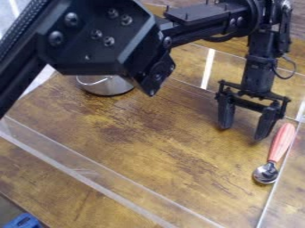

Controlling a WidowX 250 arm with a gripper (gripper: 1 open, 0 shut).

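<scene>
The black gripper (243, 121) points down at the right side of the wooden table, its two fingers spread apart with nothing seen between them. Just right of and below it lies an ice-cream scoop with a pink handle (281, 142) and a shiny metal head (266, 174). A metal bowl (103, 85) sits at the upper left, partly hidden behind the arm.
The middle and lower left of the wooden table (131, 160) are clear, marked with pale tape lines. A small blue object (21, 221) shows at the bottom left corner.
</scene>
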